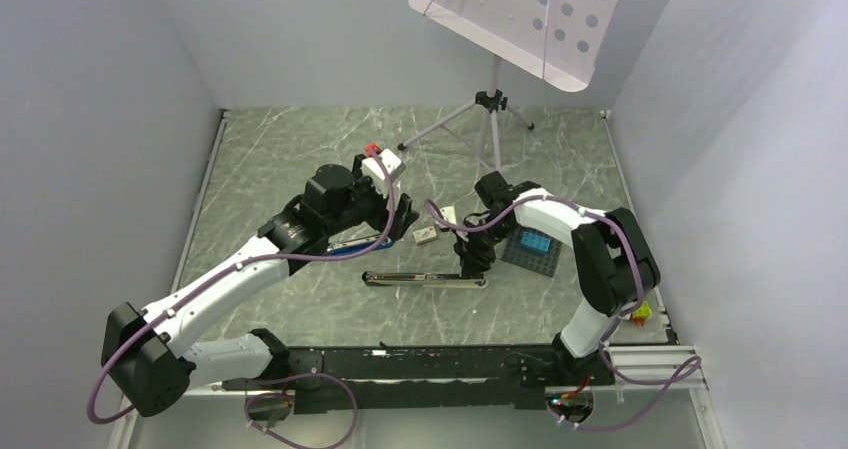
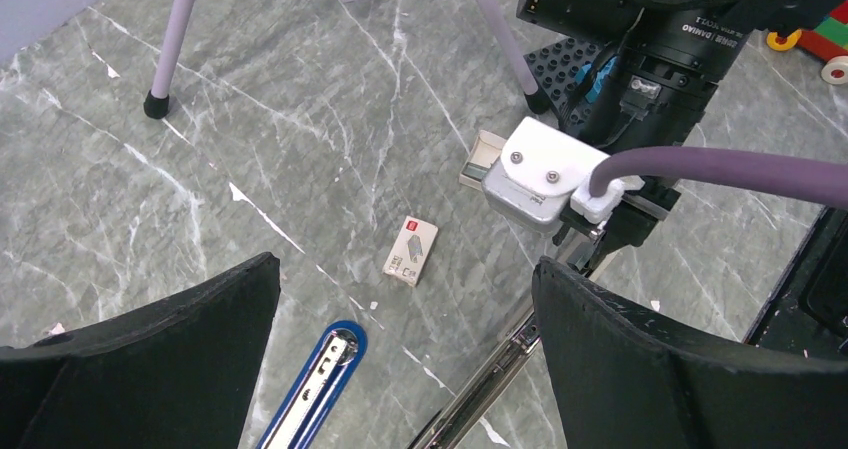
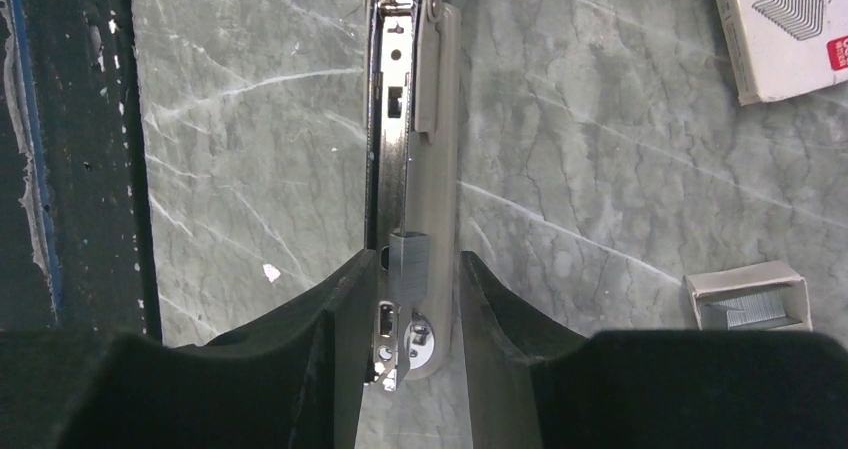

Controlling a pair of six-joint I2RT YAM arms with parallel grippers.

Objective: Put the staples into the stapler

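The opened silver stapler (image 1: 410,279) lies lengthwise near the table's front. In the right wrist view a grey staple strip (image 3: 408,267) sits at the near end of its channel (image 3: 395,139), between the fingertips of my right gripper, which are part open and apart from it. A staple box (image 3: 780,39) and an open box with staples (image 3: 748,299) lie beside the stapler. My left gripper hangs open above the table, left of the right gripper, with nothing held.
A blue stapler-like tool (image 2: 312,389) lies behind the silver one. A tripod stand (image 1: 494,119) is at the back, a dark studded plate (image 1: 530,264) and coloured toys (image 1: 640,312) at the right. The back left table is clear.
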